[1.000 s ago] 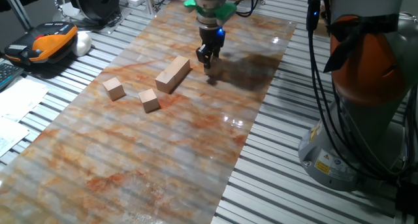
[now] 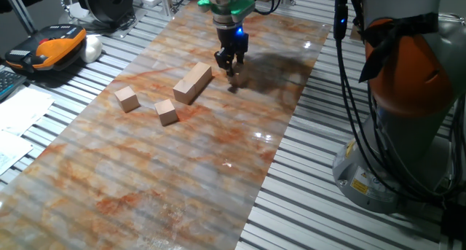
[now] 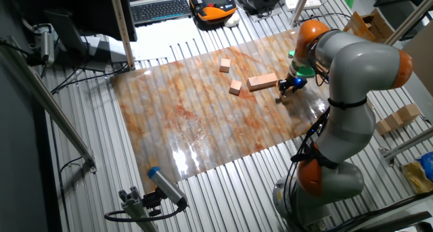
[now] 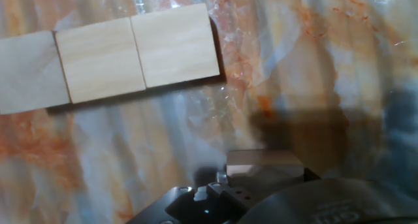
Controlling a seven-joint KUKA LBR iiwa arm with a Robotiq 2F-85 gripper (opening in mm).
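My gripper (image 2: 234, 66) points down close above the marbled sheet, beyond the right end of a row of wooden blocks (image 2: 193, 83). In the wrist view the row is made of three pale cubes (image 4: 175, 46) set end to end, apart from the gripper. Two loose wooden cubes lie nearby: one (image 2: 127, 99) farther left, the other (image 2: 166, 112) nearer the row. At the bottom of the wrist view, a squarish, pinkish-edged piece (image 4: 264, 165) shows beside the gripper's dark linkage; whether it is a fingertip or something held is unclear. How far the gripper is open cannot be made out.
The marbled sheet (image 3: 196, 124) has wide free room left of the cubes. A teach pendant (image 3: 212, 5) and keyboard (image 3: 161, 10) sit behind it. More wooden blocks (image 3: 399, 119) lie off the sheet, right of the arm. A post-mounted camera (image 3: 167, 186) stands at the front.
In exterior view 1 the gripper and its wrist have shifted slightly left, with a small tilt. The row of blocks and the loose cubes have not moved.
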